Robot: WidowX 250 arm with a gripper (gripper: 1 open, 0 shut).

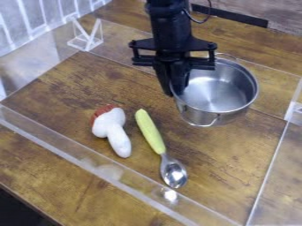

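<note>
My dark gripper (174,72) hangs at the upper centre, its fingertips at the left rim of a steel pot (227,95); it looks shut, though whether the rim is between the fingers cannot be told. Below, a metal spoon (174,174) with a yellow-green handle lies lengthwise. To its left lies a white mushroom-like toy (113,132) with some red at its top.
The wooden table (65,177) has clear plastic walls along its edges and a small white bracket (86,37) at the back left. The left part and the front right are mostly clear.
</note>
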